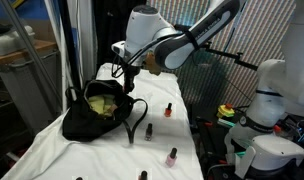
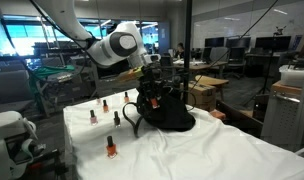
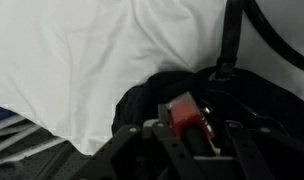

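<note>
My gripper point(image 2: 153, 95) is shut on a small bottle point(image 2: 154, 102) with an orange-red label. In the wrist view the bottle point(image 3: 187, 112) shows a pale end and a red band between dark fingers. Below lies the black bag point(image 1: 84, 124), its mouth open, with something yellowish-green point(image 1: 102, 105) inside. Exterior view 1 has the gripper point(image 1: 121, 76) above and around the right rim of the mouth. Dark fabric of the bag point(image 3: 142, 102) fills the area beneath the fingers. Whether the bottle touches the bag, I cannot tell.
Several similar small bottles stand upright on the white table point(image 2: 182, 155), among them a near bottle point(image 2: 111, 147) and a reddish bottle point(image 1: 168, 110). A black strap point(image 1: 141, 118) loops out from the bag. Cardboard boxes point(image 2: 202, 94) stand behind.
</note>
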